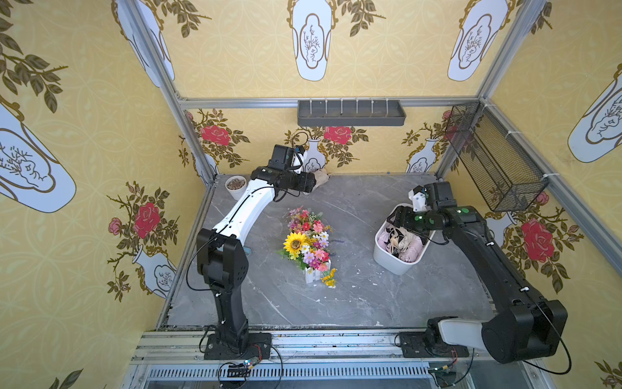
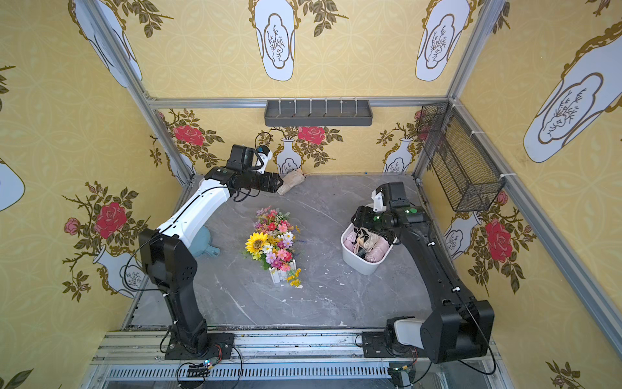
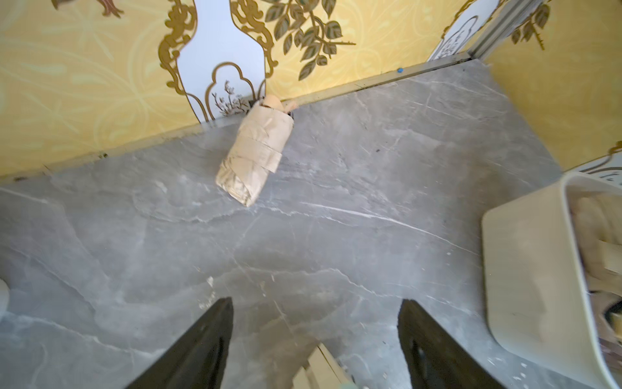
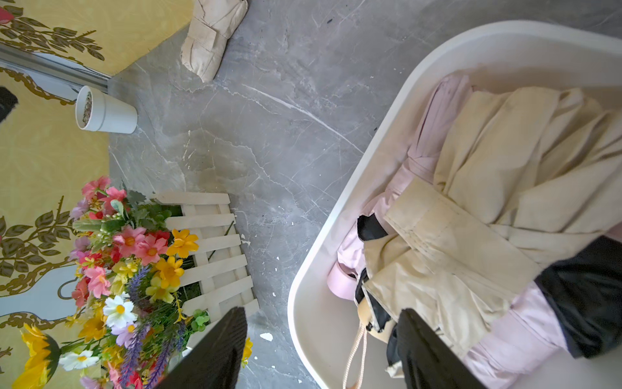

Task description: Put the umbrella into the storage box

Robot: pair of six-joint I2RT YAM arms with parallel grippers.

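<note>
A folded beige umbrella (image 3: 255, 150) lies on the table against the back wall, partly hidden behind the left arm in the top left view. My left gripper (image 1: 309, 181) is held above the table close to it, part open, nothing between its fingers. The white storage box (image 1: 392, 261) on the right holds several folded umbrellas, beige, pink and black; a beige one (image 4: 492, 194) lies on top. Over the box's left rim hangs my right gripper, part open and empty, its fingers apart.
Colourful flowers in a white fence planter (image 1: 309, 253) stand mid-table, between the arms. A white pot (image 1: 236, 186) sits at the back left, a blue-grey object (image 2: 202, 242) behind the left arm. A wire basket (image 1: 499, 155) hangs on the right wall. The table's back right is clear.
</note>
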